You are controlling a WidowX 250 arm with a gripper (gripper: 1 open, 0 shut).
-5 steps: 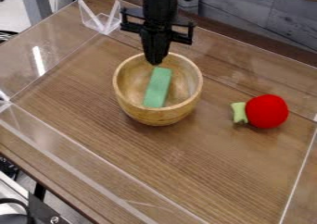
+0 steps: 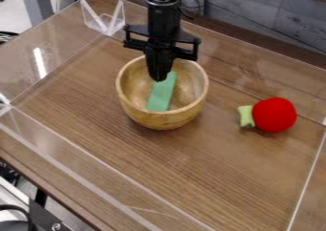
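My black gripper [image 2: 160, 61] hangs from the top of the camera view over the back of a tan bowl [image 2: 133, 101], its fingers pointing down and looking shut, with nothing seen between them. A flat green bar [image 2: 162, 94] lies inside the bowl, just below the fingertips; whether they touch it I cannot tell.
A red round object [image 2: 274, 115] with a pale green piece [image 2: 247, 116] at its left lies on the wooden table [image 2: 192, 178] to the right. A clear plastic item [image 2: 102, 15] stands at the back left. The front of the table is clear.
The gripper has come down and slightly toward the front, lower over the bowl. The bowl, green bar and red object look unmoved.
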